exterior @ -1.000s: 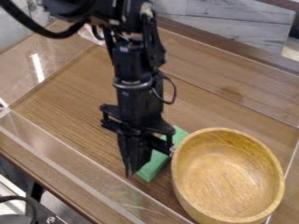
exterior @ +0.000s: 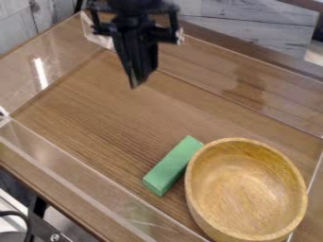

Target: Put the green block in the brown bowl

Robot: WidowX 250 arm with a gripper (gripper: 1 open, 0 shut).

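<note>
The green block [exterior: 172, 166] lies flat on the wooden table, right up against the left side of the brown bowl [exterior: 247, 190], which looks empty inside. Whether the two touch is hard to tell. Far from both, at the top of the camera view, hangs my dark gripper [exterior: 136, 74], high over the back of the table. It is blurred and partly cut off by the frame edge. No object shows in it, but the spacing of its fingers cannot be made out.
Bare wooden tabletop [exterior: 108, 118] stretches between the gripper and the block. Low raised edges border the table at left and back. A black cable [exterior: 18, 225] sits at the lower left corner. A whitish wood panel [exterior: 259, 24] stands behind.
My gripper has risen and drawn back from beside the block to the top of the view. The block and the bowl have stayed where they were.
</note>
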